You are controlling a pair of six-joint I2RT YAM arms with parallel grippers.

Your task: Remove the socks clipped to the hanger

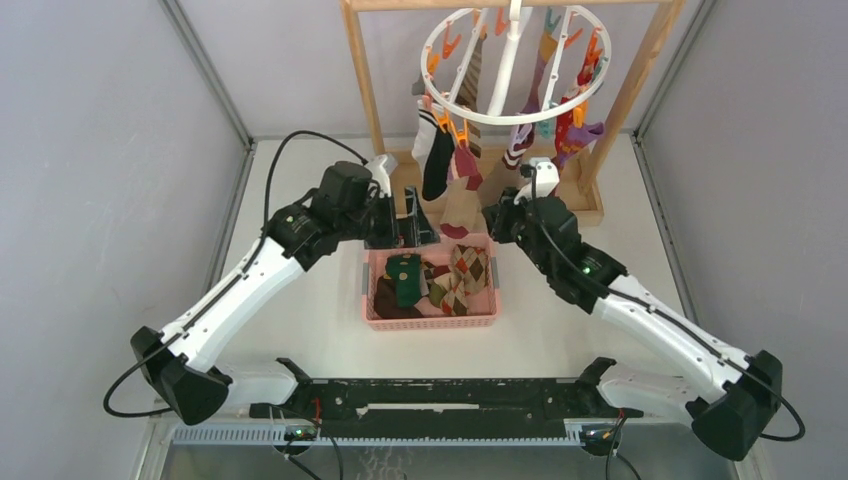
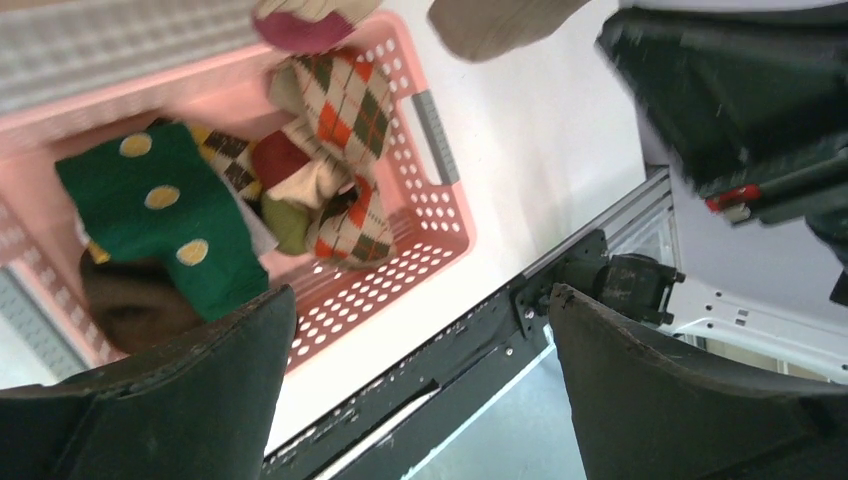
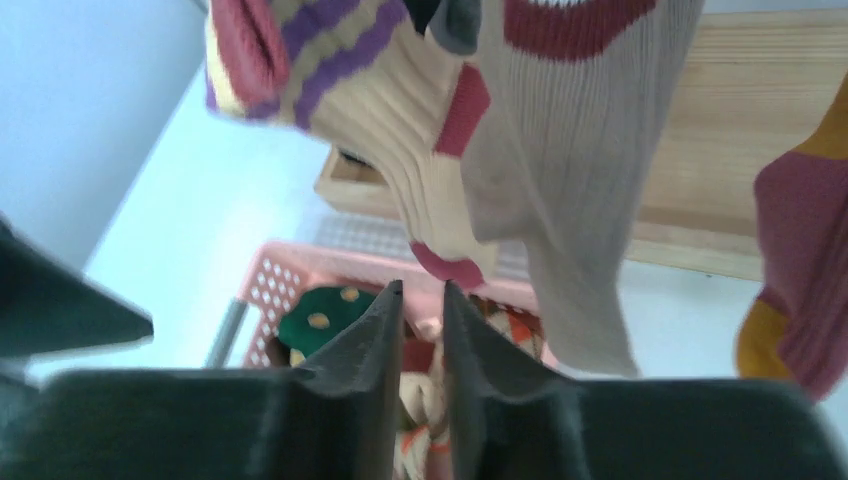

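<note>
Socks hang by orange, pink and teal clips from the white ring hanger (image 1: 512,120) in the top view, among them a black-and-white sock (image 1: 433,160) and a grey sock (image 3: 545,170). My left gripper (image 1: 410,230) is open just left of the hanging socks, above the pink basket (image 1: 429,323); nothing is between its fingers. My right gripper (image 1: 497,222) is at the socks' lower right; in its wrist view the blurred fingers sit below the grey sock, and how far they are apart is unclear.
The basket holds several socks, among them a green dotted sock (image 2: 165,215). A wooden frame (image 1: 355,70) surrounds the hanger. White floor (image 1: 300,340) is clear on both sides of the basket; grey walls close in left and right.
</note>
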